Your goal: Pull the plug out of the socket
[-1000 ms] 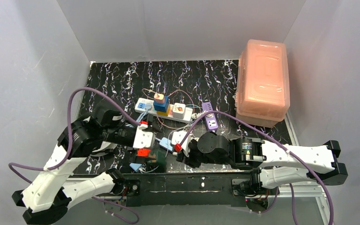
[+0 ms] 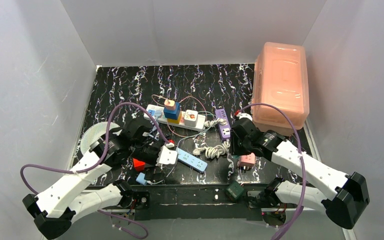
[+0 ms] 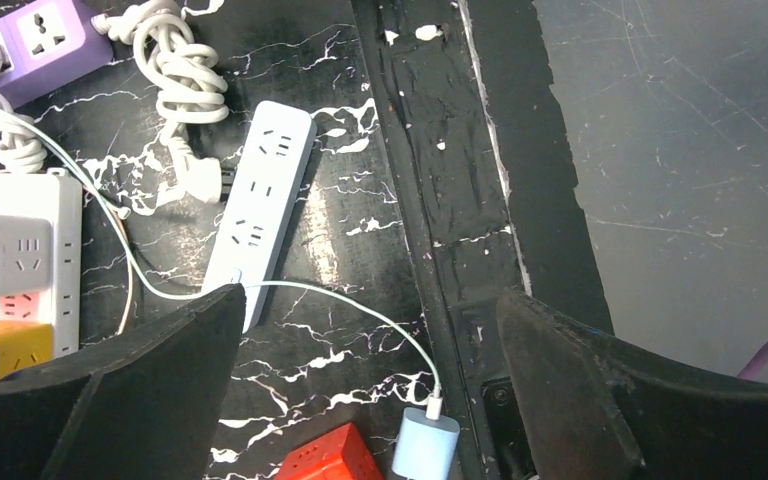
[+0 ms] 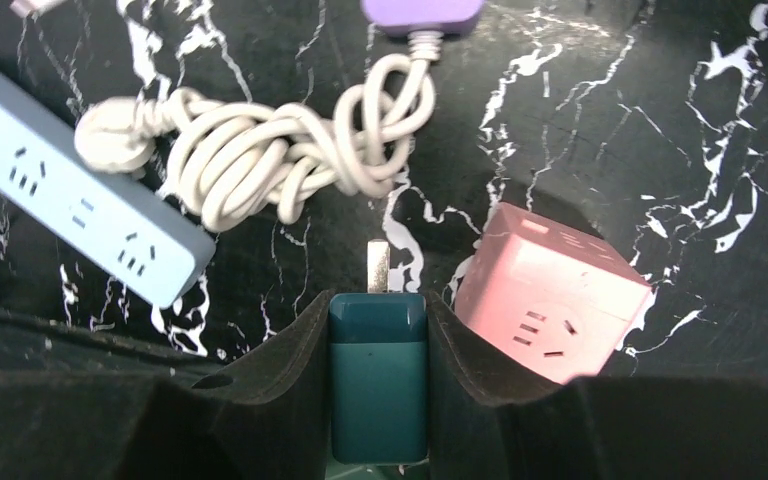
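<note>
In the right wrist view, my right gripper is shut on a teal plug (image 4: pixel 378 400), whose metal prong (image 4: pixel 378 265) points away from the fingers. From above, the right gripper (image 2: pixel 236 150) hangs beside the purple strip's cord. A dark green block (image 2: pixel 234 191) shows over the table's front edge; I cannot tell how it is supported. My left gripper stands open, with nothing between its fingers.
A light-blue strip (image 2: pixel 192 160), a purple strip (image 2: pixel 223 124) with coiled white cable (image 2: pixel 213 150), and a pink block (image 2: pixel 247 160) lie nearby. A loaded white strip (image 2: pixel 198 120) sits further back, and an orange box (image 2: pixel 281 82) at the right. The far table is clear.
My right arm has swung right, away from the left gripper, and the left arm has shifted slightly. The green block has moved right along the front edge from between the grippers.
</note>
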